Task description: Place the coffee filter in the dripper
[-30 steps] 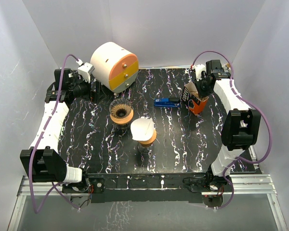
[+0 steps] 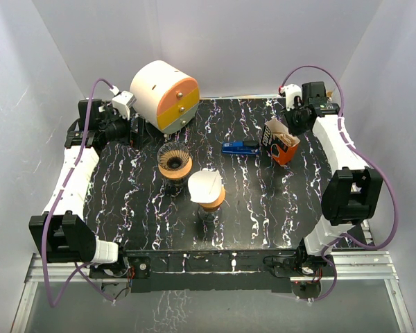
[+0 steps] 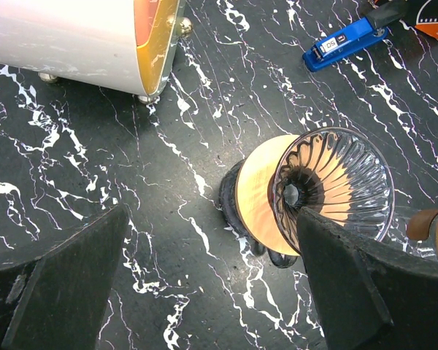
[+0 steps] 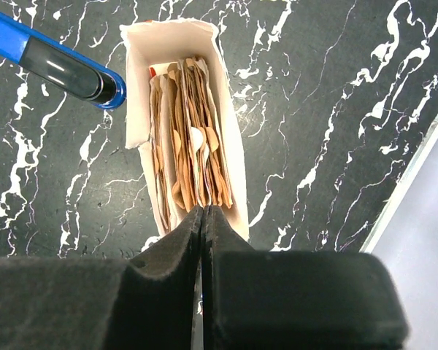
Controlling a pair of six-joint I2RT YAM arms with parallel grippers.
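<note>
An empty clear ribbed dripper (image 2: 174, 159) with a wooden collar stands left of centre. Nearer the front, another dripper with a wooden collar (image 2: 212, 202) carries a white filter (image 2: 205, 186). Brown paper filters (image 4: 193, 138) stand packed in an open orange and black box (image 2: 283, 150) at the right. My right gripper is shut at the near end of that box, its tips over the filters' edges; no paper shows between its fingers. My left gripper hangs open and empty, with the clear dripper (image 3: 332, 182) partly behind its right finger.
A blue stapler (image 2: 240, 148) lies just left of the filter box. The rounded drawer unit (image 2: 165, 96) stands at the back left. Bare marble-patterned table surrounds the drippers, and the right wall (image 4: 416, 240) is close to the box.
My right gripper has shifted slightly back and to the right, uncovering more of the box top. The left arm, the drippers and the stapler have stayed where they were.
</note>
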